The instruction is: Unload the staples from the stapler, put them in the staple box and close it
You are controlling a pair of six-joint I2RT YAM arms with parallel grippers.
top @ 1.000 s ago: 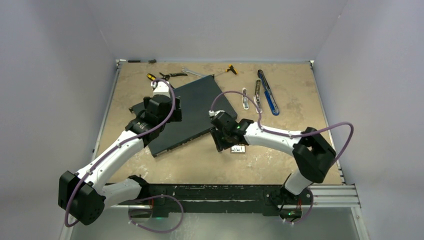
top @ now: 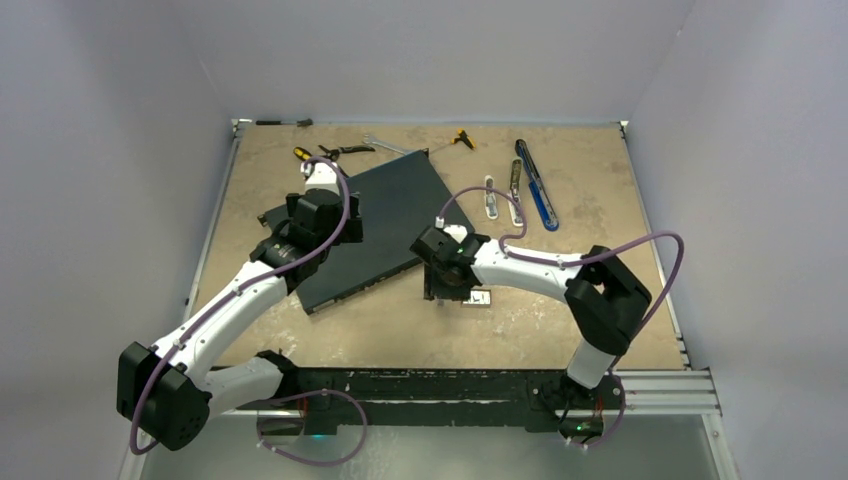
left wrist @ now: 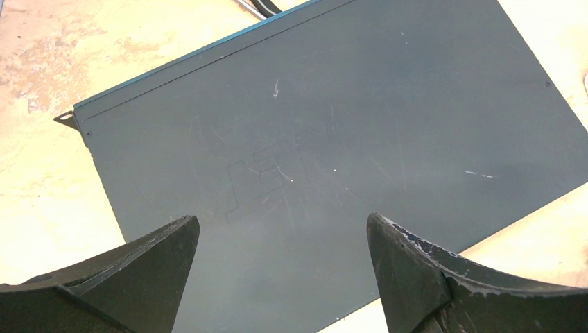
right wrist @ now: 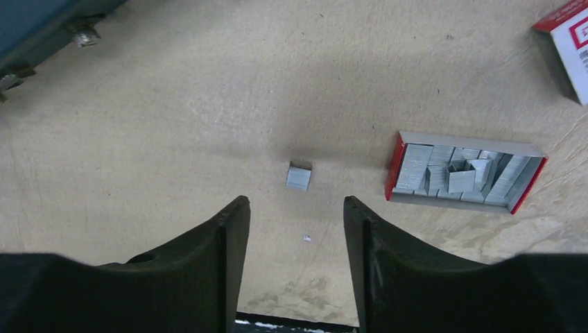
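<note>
My right gripper is open above the bare table, just short of a small block of staples (right wrist: 298,178), with nothing between its fingers. Right of that lies an open box of staples (right wrist: 466,173), grey blocks inside. My left gripper is open and empty over the dark panel (left wrist: 333,125). In the top view, two slim staplers (top: 490,200) and a longer blue one (top: 540,195) lie at the back right; I cannot tell whether any holds staples.
Pliers (top: 350,149), a wrench (top: 385,142) and other tools lie along the back. A red-and-white box (right wrist: 568,48) sits at the right wrist view's corner. The table's right part is fairly clear.
My right arm has shifted slightly, its gripper turning and now standing nearer the staple box in the top view. The left arm has not moved.
</note>
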